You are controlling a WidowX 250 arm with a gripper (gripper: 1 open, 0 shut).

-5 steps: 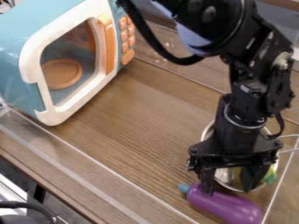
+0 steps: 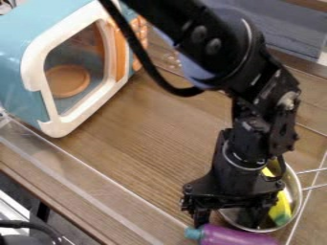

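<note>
My black gripper (image 2: 215, 207) hangs low at the bottom right, open, its fingers just above the upper end of a purple eggplant toy (image 2: 236, 236) with a teal tip. Behind and partly under the gripper is a metal pot (image 2: 288, 176) with a wire handle, holding a yellow and green object (image 2: 278, 207) that the gripper partly hides.
A toy microwave (image 2: 57, 38), light blue and white with orange buttons and an orange plate inside, stands at the upper left. The wooden counter (image 2: 134, 144) is clear in the middle. Clear rails or edges run along the left and right, and a cable lies at the bottom left.
The gripper has uncovered more of the pot and come lower and slightly left, toward the eggplant's upper end.
</note>
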